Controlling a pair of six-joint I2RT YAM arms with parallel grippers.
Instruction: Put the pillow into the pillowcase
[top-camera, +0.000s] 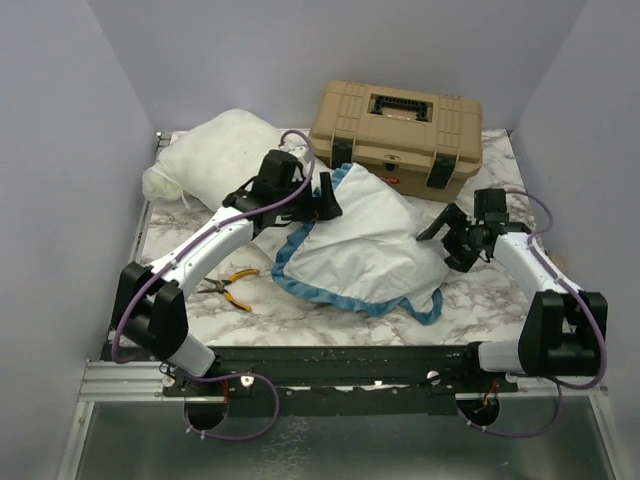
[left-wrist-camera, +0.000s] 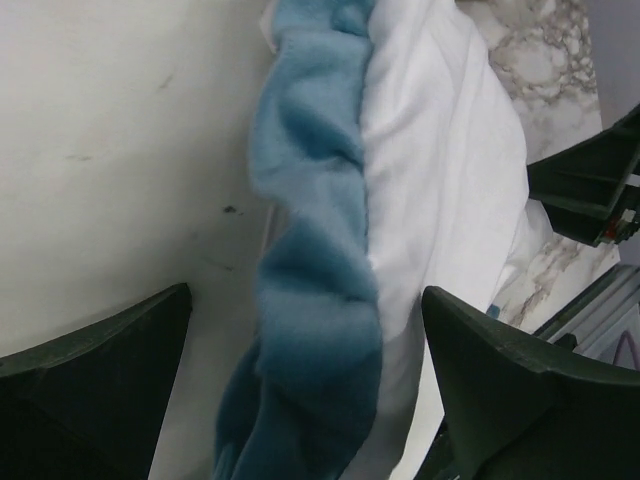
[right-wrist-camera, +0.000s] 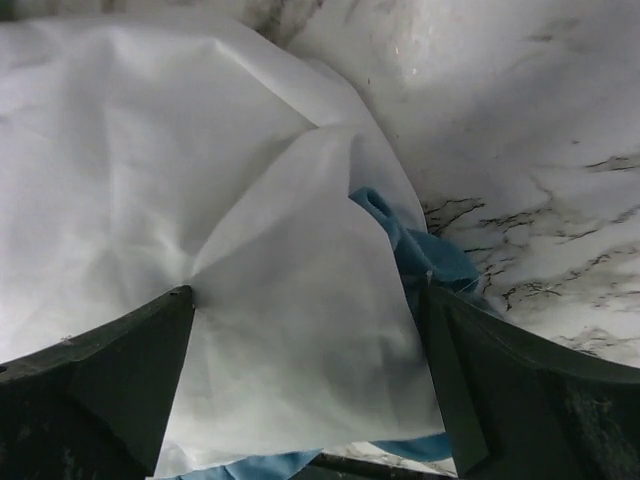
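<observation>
The white pillow lies on the marble top, its lower-right part under the white pillowcase with blue frilled trim. My left gripper is open over the case's upper opening edge, the frill and white fabric between its fingers. My right gripper is open at the case's right end, with bunched white cloth and some blue trim between its fingers.
A tan toolbox stands at the back right, close behind the pillowcase. Yellow-handled pliers lie at the front left. Bare marble shows on the right.
</observation>
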